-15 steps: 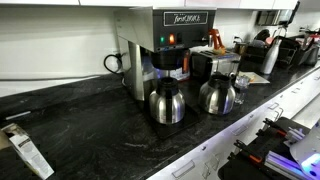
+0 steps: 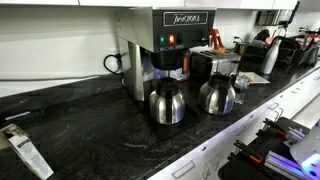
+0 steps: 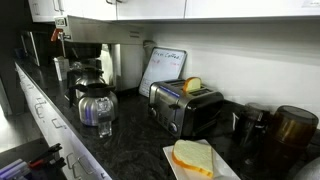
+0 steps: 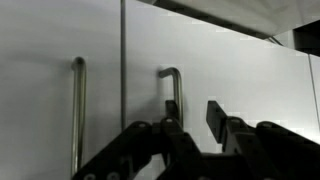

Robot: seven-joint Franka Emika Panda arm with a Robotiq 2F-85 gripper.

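Observation:
In the wrist view my gripper is part open in front of white cabinet fronts. A bent metal handle (image 4: 177,92) runs down by its left finger (image 4: 171,129), and its lower end is hidden behind the gripper. The right finger (image 4: 214,116) stands apart from the handle. Whether anything touches cannot be told. In exterior view 1 the black gripper (image 2: 241,153) sits low at the right, beside the white drawer fronts (image 2: 205,157) below the counter.
A second handle (image 4: 79,115) stands left of the door gap. On the dark counter (image 2: 90,130) are a coffee maker (image 2: 182,32), two steel carafes (image 2: 167,103) and a toaster (image 3: 187,108). A plate with bread (image 3: 194,158) lies farther along. Counter space left of the coffee maker is largely clear.

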